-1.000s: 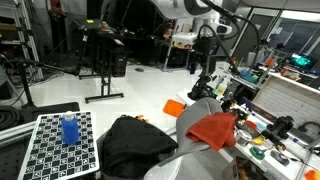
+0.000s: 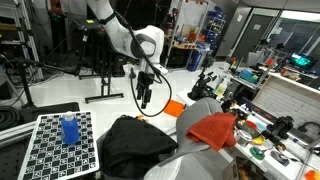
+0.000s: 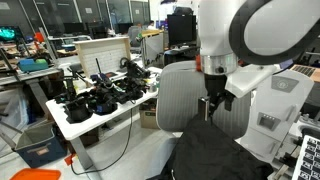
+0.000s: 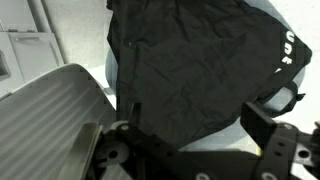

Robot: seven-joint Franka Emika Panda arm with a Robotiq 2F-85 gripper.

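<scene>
Spread over the seat of a grey chair is a black cloth bag or garment (image 2: 135, 138), crumpled, with white lettering at one edge in the wrist view. My gripper (image 2: 143, 101) hangs above it, pointing down, clearly apart from the cloth. In the wrist view the two dark fingers (image 4: 262, 125) stand wide apart at the bottom corners, and the black cloth (image 4: 185, 70) shows beyond them, with the grey chair back and pale surface around it. Nothing is held. Exterior view 2 has the gripper (image 3: 216, 110) over the same dark cloth (image 3: 215, 155).
The grey chair's back, with a red-orange cloth (image 2: 212, 130) on it, stands to the right of the black cloth. At the left, a blue bottle (image 2: 70, 128) sits on a white perforated board (image 2: 45, 150). An orange item (image 2: 175, 107) lies behind.
My arm has swung left and come down, from above the chair's back to over the black cloth. The cloth, chair and bottle look unmoved.
</scene>
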